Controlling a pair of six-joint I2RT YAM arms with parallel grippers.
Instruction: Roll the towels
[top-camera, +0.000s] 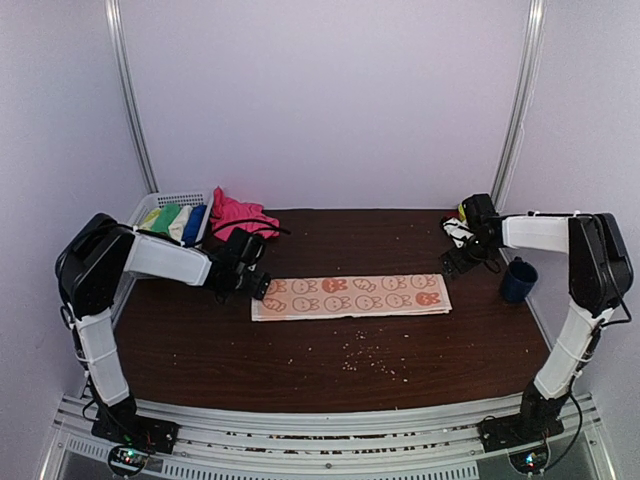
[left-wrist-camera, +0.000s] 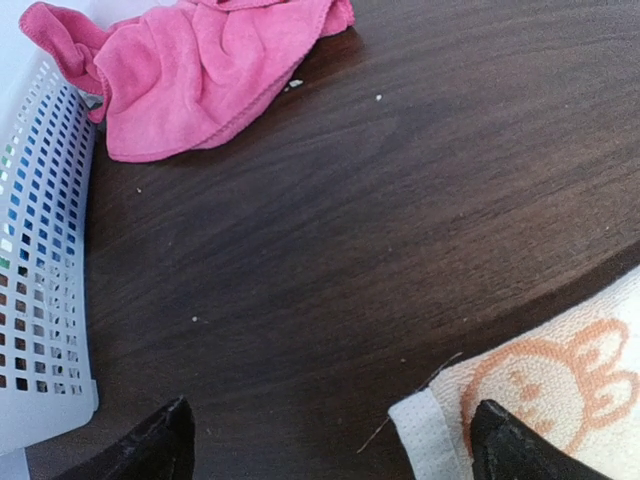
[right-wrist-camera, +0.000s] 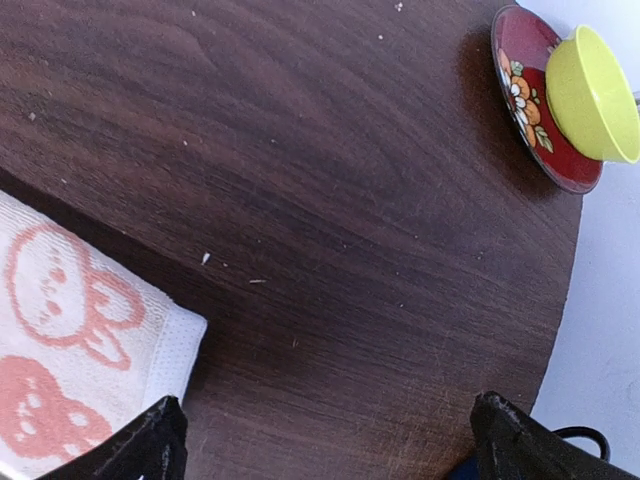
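A peach towel (top-camera: 350, 298) with bunny prints lies folded into a long strip across the middle of the table. My left gripper (top-camera: 256, 284) stands open at its left end; in the left wrist view the towel's corner (left-wrist-camera: 530, 400) lies beside one fingertip. My right gripper (top-camera: 453, 264) is open just above the strip's right end; in the right wrist view that end (right-wrist-camera: 80, 350) lies at the left fingertip, with nothing held.
A white basket (left-wrist-camera: 35, 300) of rolled towels and a crumpled pink towel (left-wrist-camera: 200, 80) are at the back left. A dark blue mug (top-camera: 517, 282) and a red plate (right-wrist-camera: 520, 60) with a yellow bowl (right-wrist-camera: 590, 90) are at the right. Crumbs (top-camera: 365, 355) lie in front.
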